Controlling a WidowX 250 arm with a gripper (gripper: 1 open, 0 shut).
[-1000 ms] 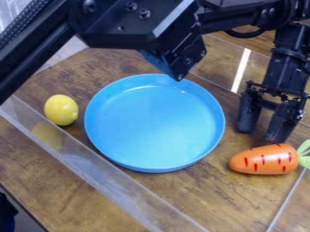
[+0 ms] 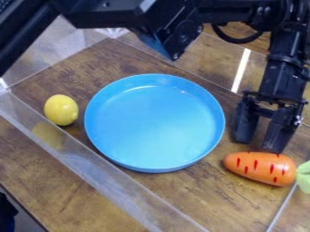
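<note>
My black gripper [image 2: 260, 129] hangs at the right side, fingers pointing down, open, just behind an orange toy carrot [image 2: 259, 167] with green leaves that lies at the lower right. A blue round plate [image 2: 152, 122] sits in the middle, left of the gripper. A yellow egg-shaped object [image 2: 61, 110] lies left of the plate. Nothing is between the fingertips.
The wooden surface [image 2: 85, 190] is clear at the lower left and around the plate. A clear plastic wall runs diagonally along the lower left. My arm spans the top of the view.
The upper arm has shifted up slightly, and the gripper has moved a little. The carrot has moved slightly toward the lower left.
</note>
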